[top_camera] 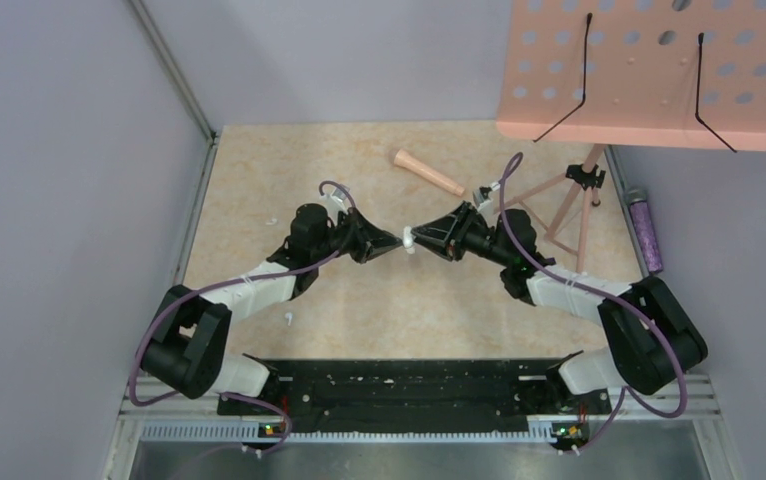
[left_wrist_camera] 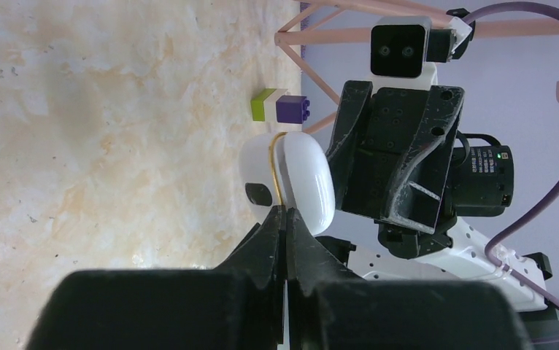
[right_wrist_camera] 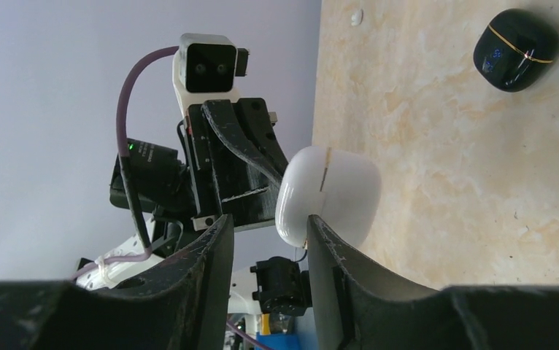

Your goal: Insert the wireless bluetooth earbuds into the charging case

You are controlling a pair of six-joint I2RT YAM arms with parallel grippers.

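Note:
The white charging case [top_camera: 409,240] is up between the two grippers. In the left wrist view the case [left_wrist_camera: 309,179] shows a gold seam, with my left gripper shut at its near edge, fingertips together. In the right wrist view the case [right_wrist_camera: 335,193] is at the fingertips of my right gripper, whose fingers stand apart; whether they grip it is unclear. Two small white pieces, likely the earbuds [top_camera: 288,318] [top_camera: 272,221], lie on the left part of the table; one earbud [right_wrist_camera: 357,16] also shows in the right wrist view.
A dark case [right_wrist_camera: 517,51] with a gold line lies on the table. A purple, white and green block [left_wrist_camera: 291,108] and a pink cylinder [top_camera: 429,172] lie farther off. A pink tripod [top_camera: 584,225] stands at the right. The front table area is clear.

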